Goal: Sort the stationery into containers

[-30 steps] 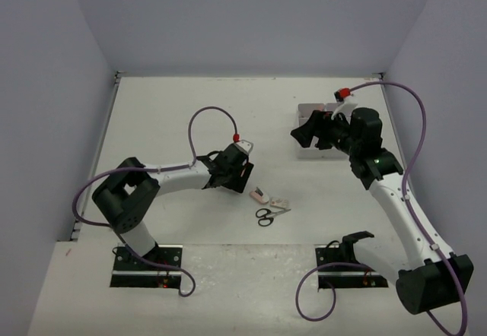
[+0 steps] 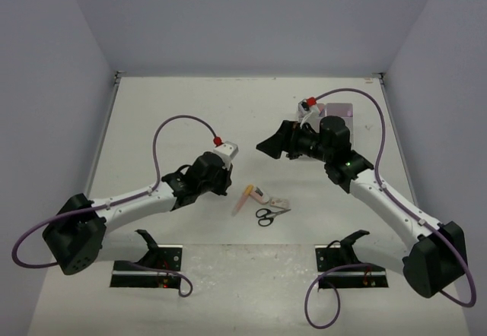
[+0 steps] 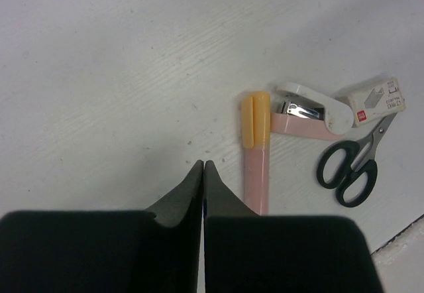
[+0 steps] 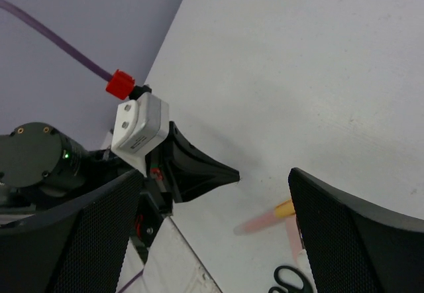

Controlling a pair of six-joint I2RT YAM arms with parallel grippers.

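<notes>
The marker (image 3: 256, 167), pink with an orange cap, lies outside my left gripper, to the right of its tips in the left wrist view. That gripper is shut with nothing between its fingers. The marker's cap end is right beside, seemingly touching, the pink and white stapler (image 3: 308, 128). A white eraser (image 3: 377, 102) and black-handled scissors (image 3: 354, 172) lie past the stapler. My right gripper is open and empty above the table; its right finger covers part of the stapler in the right wrist view.
Behind the right arm stands a pale divided container (image 2: 340, 110), partly hidden by that arm in the top view. The table's front edge (image 3: 401, 232) runs close to the scissors. Bare table (image 2: 175, 100) spreads across the back left.
Both arms have shifted left in the top view.
</notes>
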